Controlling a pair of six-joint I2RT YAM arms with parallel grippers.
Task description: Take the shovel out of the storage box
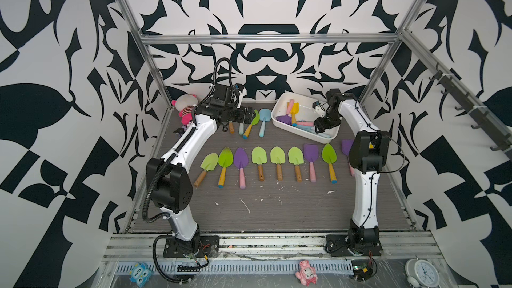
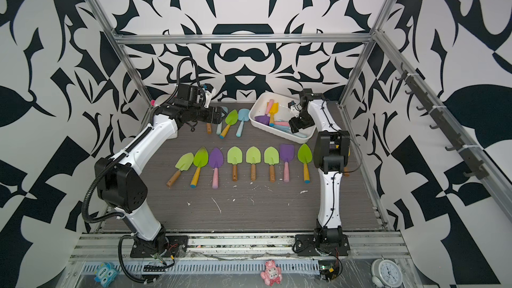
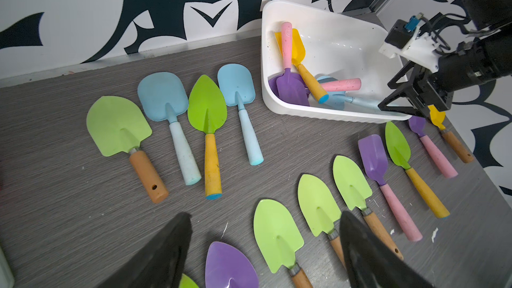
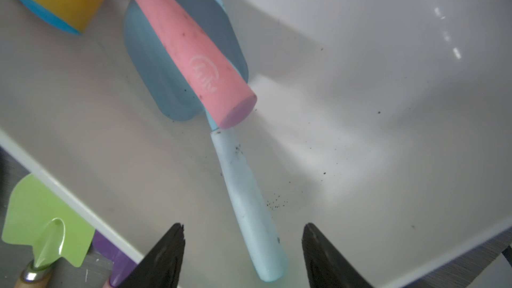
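Note:
The white storage box (image 3: 330,114) stands at the back right, holding several shovels: a light blue one (image 4: 244,197) with its blade under a pink handle (image 4: 189,61), plus purple (image 3: 292,90) and yellow (image 3: 312,80) ones. My open right gripper is over the box's right part, its fingertips near the end of the light blue handle, nothing held. My left gripper stands open, raised over the table left of the box, holding nothing.
Several shovels lie in a row across the middle of the table (image 1: 266,208), others behind them left of the box. A plush toy (image 1: 186,106) sits at the back left. The front of the table is mostly free.

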